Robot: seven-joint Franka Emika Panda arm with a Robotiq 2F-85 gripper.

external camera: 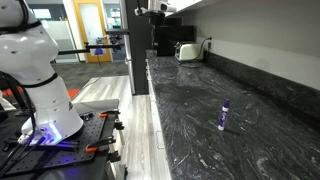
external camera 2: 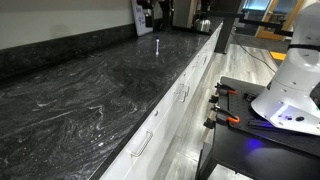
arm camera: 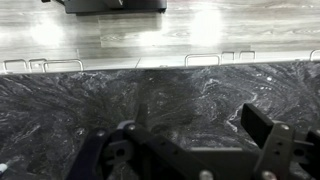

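A small marker-like tube (external camera: 223, 115), blue-purple and white, stands upright on the dark counter (external camera: 190, 120). Exterior view 2 shows the same tube (external camera 2: 157, 46) farther along the counter, small and pale. My gripper is open, its black fingers spread wide over the dark stone with nothing between them. A small whitish bit at the lower left edge of the wrist view is cut off, and I cannot tell what it is. In exterior view 1 the end of the arm hangs high at the top, well away from the tube.
White drawers with metal handles (external camera 2: 183, 92) run along the counter's front. The robot's base (external camera: 50, 125) stands on a black table beside it. A kettle-like appliance (external camera: 190, 51) sits at the far end against the wall. Much of the counter is bare.
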